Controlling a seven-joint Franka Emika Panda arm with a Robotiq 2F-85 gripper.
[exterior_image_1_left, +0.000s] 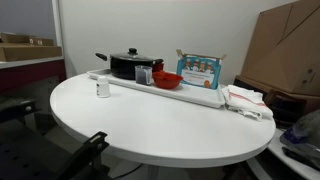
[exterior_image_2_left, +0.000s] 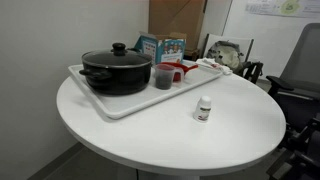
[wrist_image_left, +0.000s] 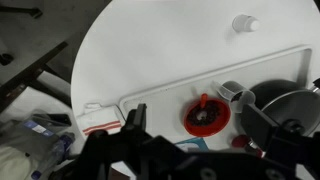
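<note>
In the wrist view my gripper stands open, its dark fingers wide apart and nothing held between them. A small white bottle (exterior_image_1_left: 103, 87) is upright on the bare white table, well away from the fingers; the bottle (exterior_image_2_left: 203, 109) has a printed label. On the long white tray (exterior_image_2_left: 125, 106) sits a black lidded pot (exterior_image_2_left: 115, 74). Beside it are a clear cup (exterior_image_2_left: 163, 79) and a red bowl (exterior_image_1_left: 166, 80) with a handle. Seen from above, the red bowl (wrist_image_left: 207, 127) has dark contents. The gripper is not clearly identifiable in the exterior views.
A blue picture box (exterior_image_1_left: 198, 71) stands behind the bowl. White cloth with red marks (exterior_image_1_left: 246, 99) lies past the tray's right end. Cardboard boxes (exterior_image_1_left: 285, 48) are stacked behind, and a dark chair (exterior_image_2_left: 297, 85) is close to the table. The table's front is clear.
</note>
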